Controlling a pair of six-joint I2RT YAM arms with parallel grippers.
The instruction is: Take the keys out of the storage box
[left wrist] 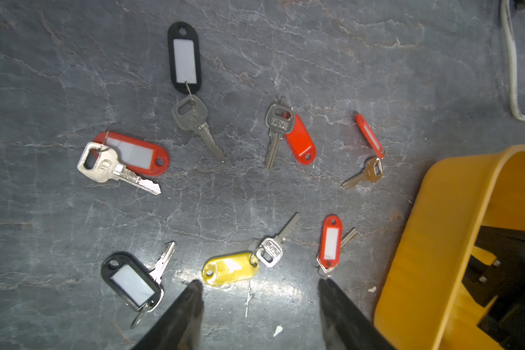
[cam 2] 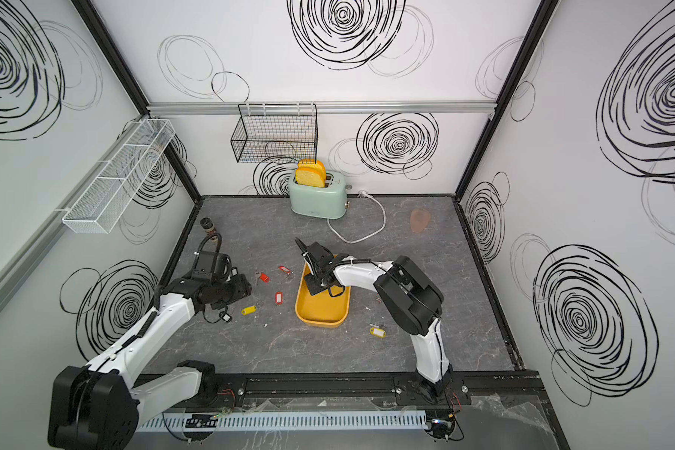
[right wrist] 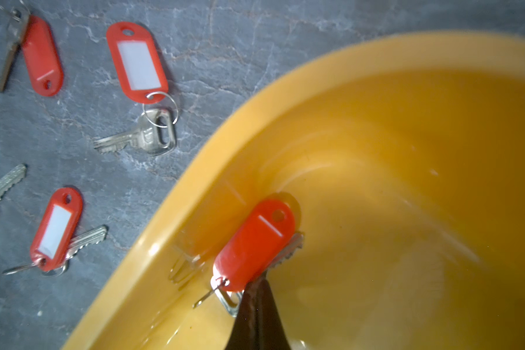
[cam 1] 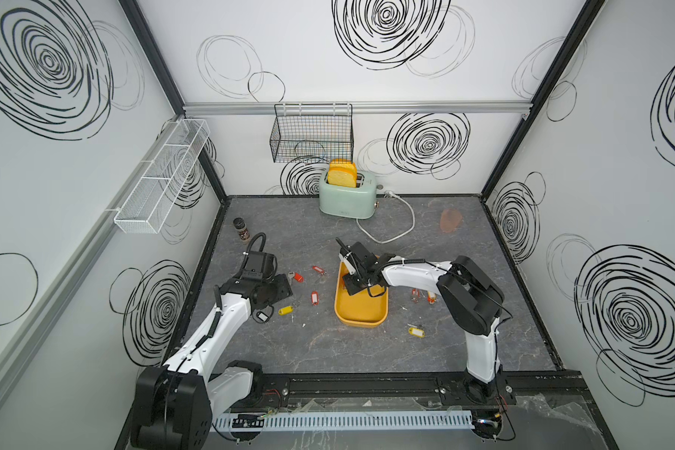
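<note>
The yellow storage box (cam 1: 361,311) stands at the table's middle. My right gripper is shut inside it, its tips at a red-tagged key (right wrist: 250,245) lying by the box's wall; nothing shows held between them. My left gripper is open above the table left of the box, nothing between its fingers. Below it lie several loose keys with black, red and yellow tags, such as a yellow tag (left wrist: 230,268) and a black tag (left wrist: 183,58).
A mint toaster (cam 1: 347,198) with a white cable stands at the back. A spice bottle (cam 1: 241,228) is at back left. A yellow-tagged key (cam 1: 416,330) and other keys lie right of the box. The back right is mostly clear.
</note>
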